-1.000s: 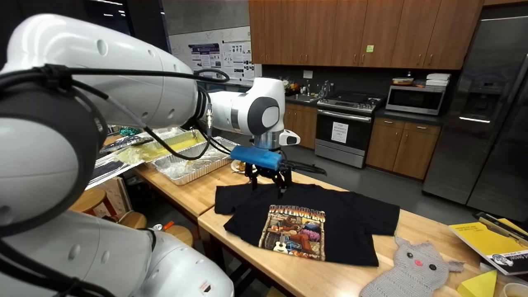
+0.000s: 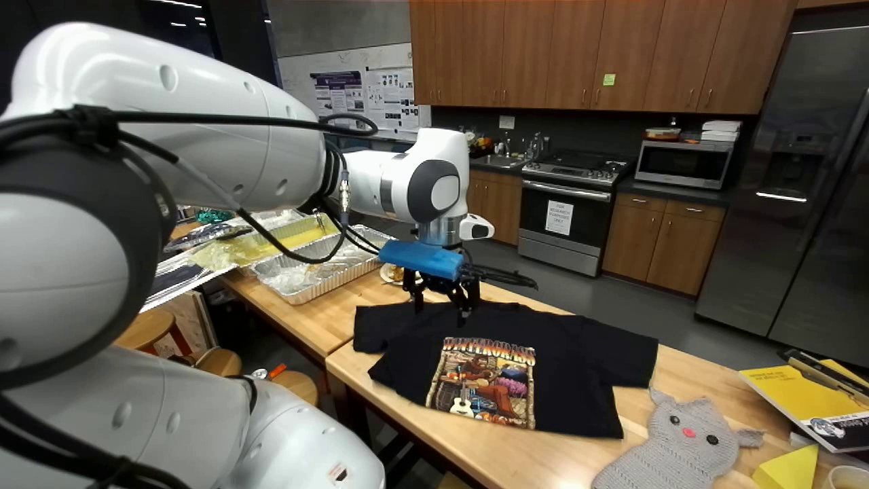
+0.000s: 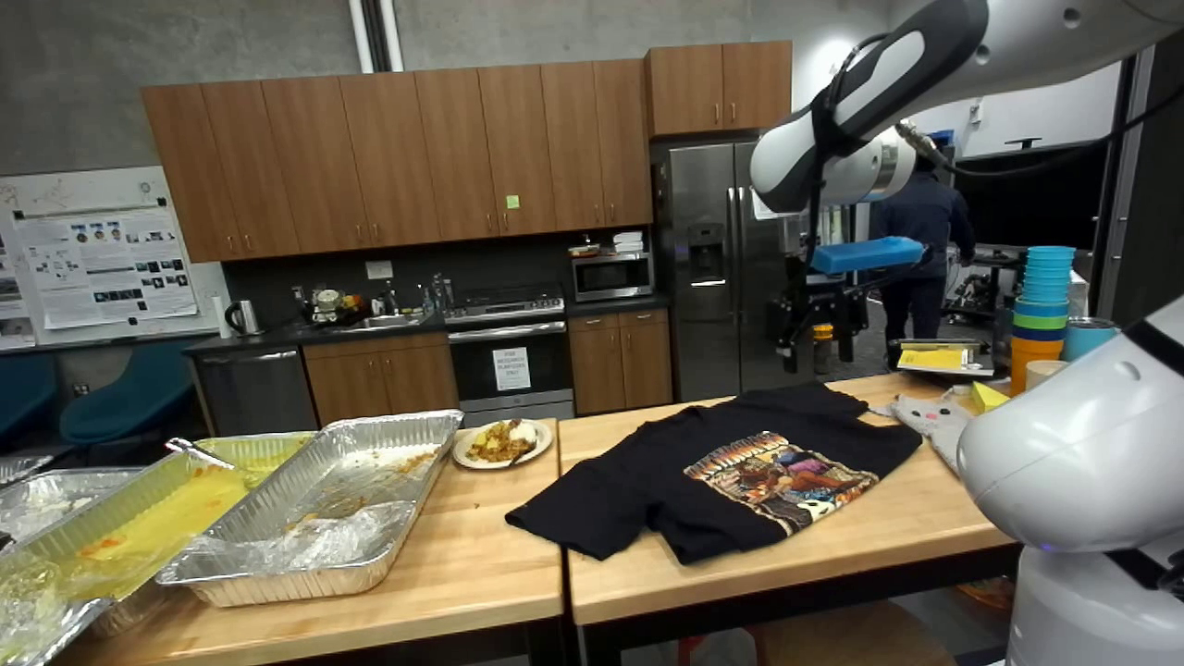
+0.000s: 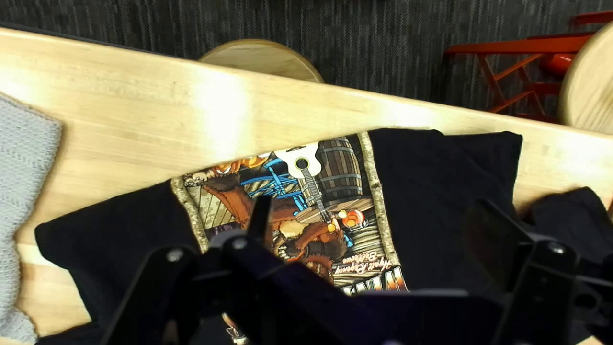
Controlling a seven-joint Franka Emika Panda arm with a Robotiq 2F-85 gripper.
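A black T-shirt [image 2: 570,358] with a colourful printed picture lies spread on the wooden table, its sleeves reaching out to the sides. The same shirt [image 3: 633,477] shows in the second exterior view. Above it hangs my gripper [image 2: 442,314], pointing down and clear of the cloth. Its two fingers stand wide apart in the wrist view, where the gripper has the shirt [image 4: 437,189] below and nothing held between. Part of the shirt is hidden there behind the gripper body.
Beside the shirt lies a grey knitted animal [image 2: 680,444], near a yellow book [image 2: 794,399]. Foil trays [image 3: 333,511] and a plate of food [image 3: 502,444] occupy the other table. Stacked cups [image 3: 1040,311] stand near the robot's base. A bare wooden strip [image 4: 143,109] runs along the table edge.
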